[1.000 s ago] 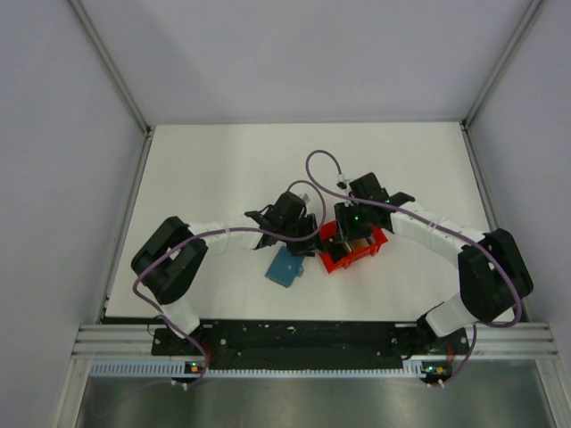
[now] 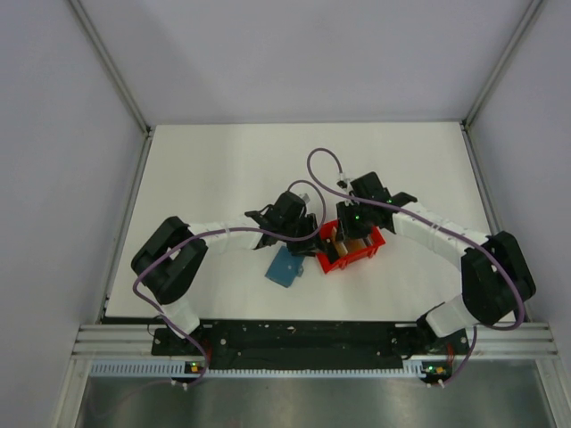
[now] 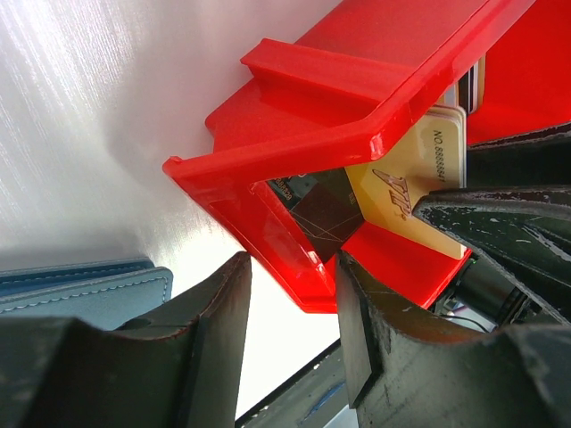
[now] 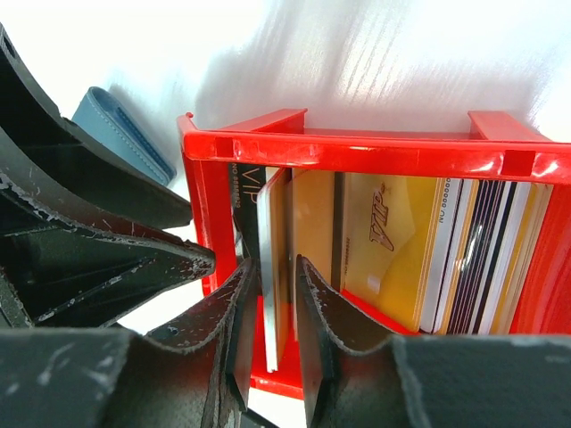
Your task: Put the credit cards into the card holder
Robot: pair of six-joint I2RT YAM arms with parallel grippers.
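Note:
A red box (image 4: 357, 156) holds a row of cards on edge, among them a gold VIP card (image 4: 384, 250). In the right wrist view, a leaning gold card (image 4: 270, 267) stands apart near the box's left end. My right gripper is part open, its fingers on either side of that card with small gaps. At the box's near corner, my left gripper is part open with nothing between its fingers. The blue card holder (image 3: 98, 290) lies on the table left of the box, partly behind the left gripper in the left wrist view.
A black card (image 3: 317, 207) leans at the box's left end. Both grippers are close together over the box. The white table (image 2: 214, 169) is bare behind and to the left of the arms.
Over the last second the red box has shifted slightly left, and more of a gold card shows at its left end. The arms have barely moved; the blue holder has stayed put.

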